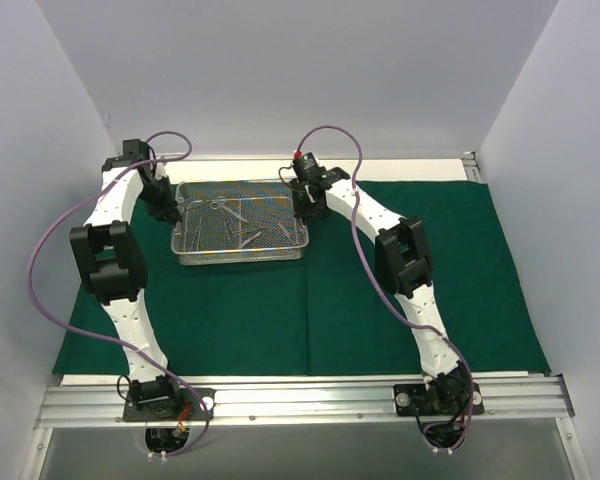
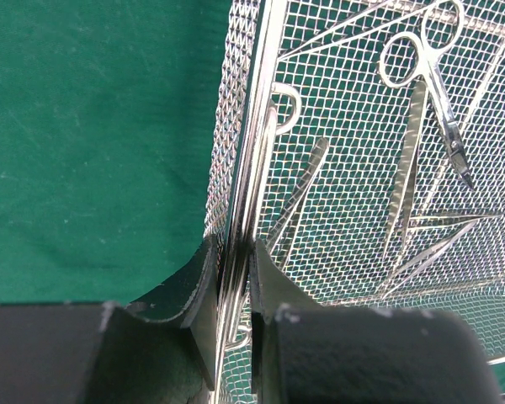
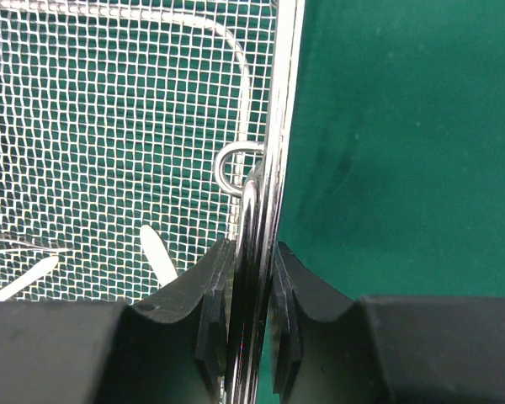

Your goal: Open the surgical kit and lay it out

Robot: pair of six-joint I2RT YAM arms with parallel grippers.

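A wire mesh basket (image 1: 242, 258) with surgical instruments in it is at the back left of the green cloth in the top view. My left gripper is shut on its left rim and the folded handle there. At the opposite end, my right gripper is shut on the right rim and handle. Scissors (image 2: 433, 80) lie on the mesh, with tweezers (image 2: 301, 194) and other slim tools beside them. A flat pale tool (image 3: 157, 254) rests near the right end. Both grippers cover the middle of their handles.
Green cloth (image 1: 410, 290) covers the table; its front part and right side are bare. Grey walls (image 1: 540, 190) rise on both sides and behind. The left arm (image 1: 120, 200) is near the left wall.
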